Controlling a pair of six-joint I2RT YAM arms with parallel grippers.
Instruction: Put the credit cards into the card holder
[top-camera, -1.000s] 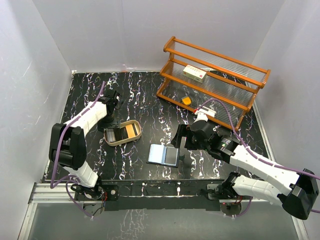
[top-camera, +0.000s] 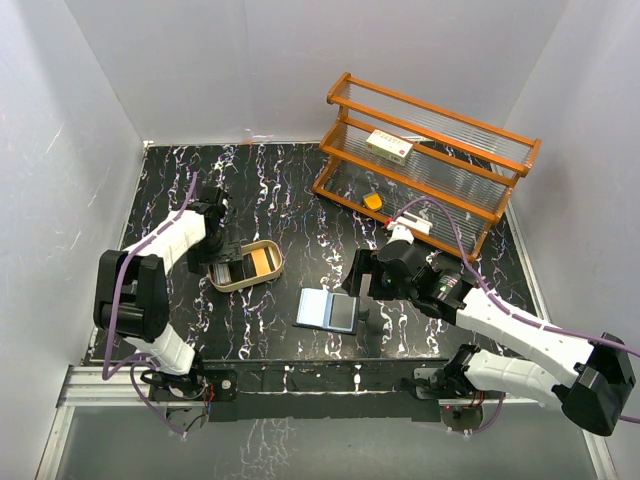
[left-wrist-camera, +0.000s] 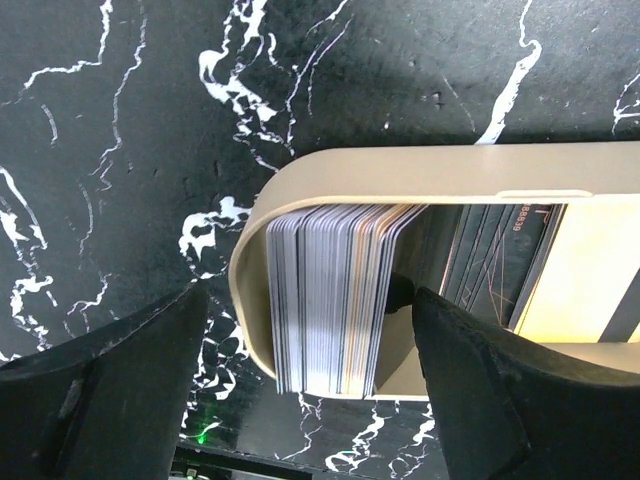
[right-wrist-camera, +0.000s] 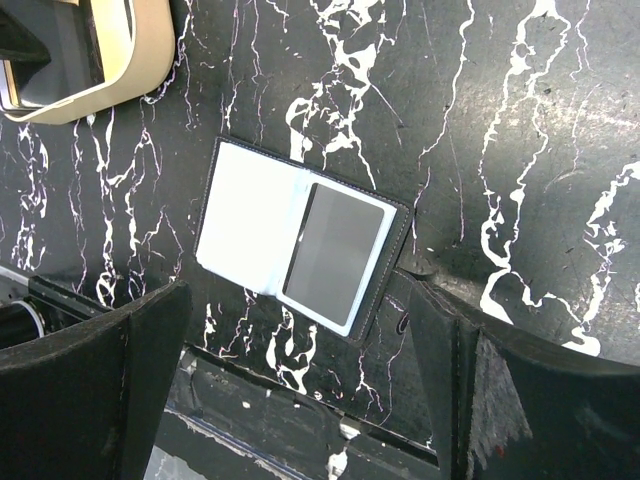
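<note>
A beige oval box (left-wrist-camera: 400, 175) holds a stack of cards (left-wrist-camera: 320, 300) on their edges at its left end, with dark and yellow items beside them. My left gripper is open right over that stack, a finger on either side. An open card holder (right-wrist-camera: 245, 215) lies on the black marble table, a grey card-shaped panel (right-wrist-camera: 330, 250) in its right half. My right gripper stands open above and near the holder, nothing between its fingers.
A tilted wooden rack (top-camera: 420, 170) at the back right holds a small white box (top-camera: 388, 147) and a yellow object (top-camera: 372, 201). The table (top-camera: 280, 180) between the oval box and the rack is clear. Walls enclose the sides and back.
My left arm has shifted slightly toward the front and left over the oval box. The right arm has sunk slightly, and the card holder has not moved.
</note>
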